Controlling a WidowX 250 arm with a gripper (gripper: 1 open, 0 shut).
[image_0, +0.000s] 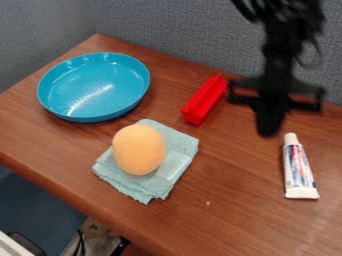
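Observation:
My black gripper (267, 120) hangs blurred in the upper right, above and behind a white toothpaste tube (299, 168) that lies on the wooden table at the right. It looks shut, with nothing visible between its fingers. An orange ball-like object (139, 148) rests on a folded light-teal cloth (175, 164) at centre left. A red bar-shaped object (205, 98) lies behind them, left of the gripper.
A blue plate (94, 87) sits at the back left of the table. A grey padded wall runs along the back. The middle and front right of the table have free room.

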